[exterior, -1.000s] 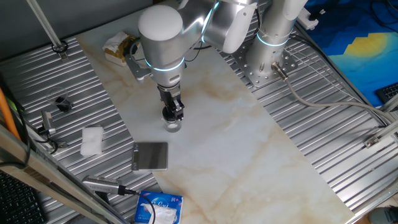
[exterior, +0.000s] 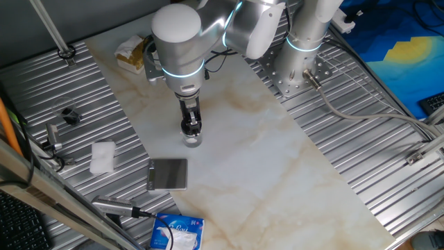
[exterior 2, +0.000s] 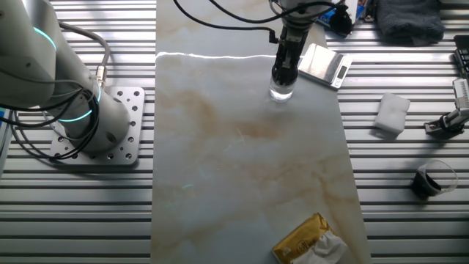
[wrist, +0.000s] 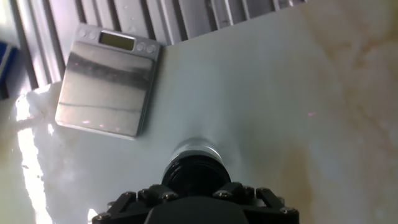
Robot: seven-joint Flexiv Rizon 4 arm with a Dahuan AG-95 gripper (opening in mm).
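A small clear jar (exterior: 193, 142) stands upright on the marble-patterned board, its glass base (exterior 2: 281, 94) also visible from the other side. A round black top (wrist: 196, 174) sits on it in the wrist view. My gripper (exterior: 192, 128) points straight down over the jar, fingers at the height of the black top. Dark fingers against a dark top make it unclear whether they press on it or stand apart. Close by on the board lies a flat silver scale (wrist: 106, 87), its plate empty and its display facing the board's edge.
A white block (exterior: 103, 157) and a clear cup with dark contents (exterior 2: 434, 180) rest on the slatted metal table. A blue tissue pack (exterior: 189, 226) lies past the scale, and a gold tissue pack (exterior 2: 300, 238) at the board's other end. Much of the board is bare.
My gripper has turned about its upright axis over the jar, and the fitting on the wrist's side has swung round. The jar and scale stay in place.
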